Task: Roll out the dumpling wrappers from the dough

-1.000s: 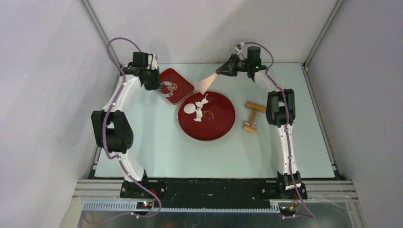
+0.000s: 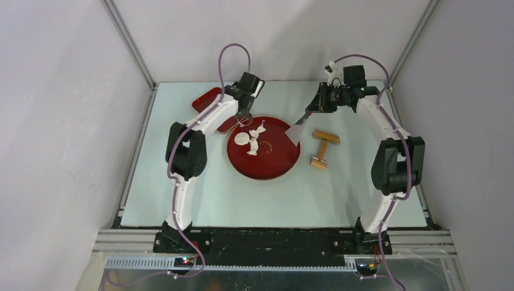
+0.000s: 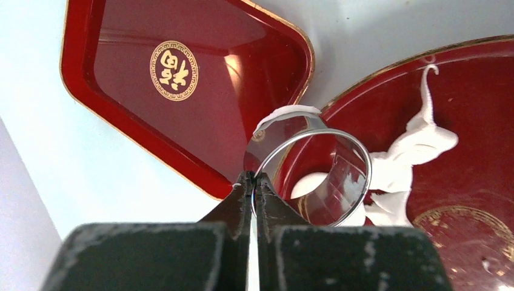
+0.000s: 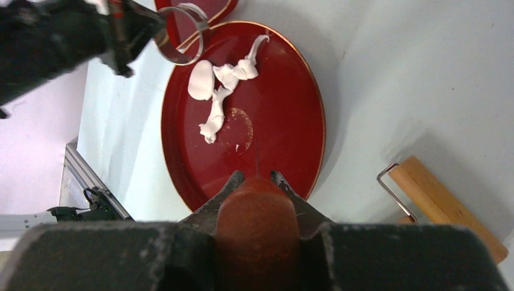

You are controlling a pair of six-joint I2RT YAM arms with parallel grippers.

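Note:
My left gripper is shut on the rim of a round metal cutter, with white dough along its far edge, above where the red rectangular tray meets the round red plate. On the plate lie a flat white dough round and several torn dough scraps. My right gripper is shut on the handle of a scraper, whose blade hangs over the plate's right side; the handle fills the lower middle of the right wrist view.
A wooden roller lies right of the plate. The front of the table is clear.
My left gripper has moved right with the cutter, from over the tray toward the plate. My right gripper has moved right and toward the front with the scraper.

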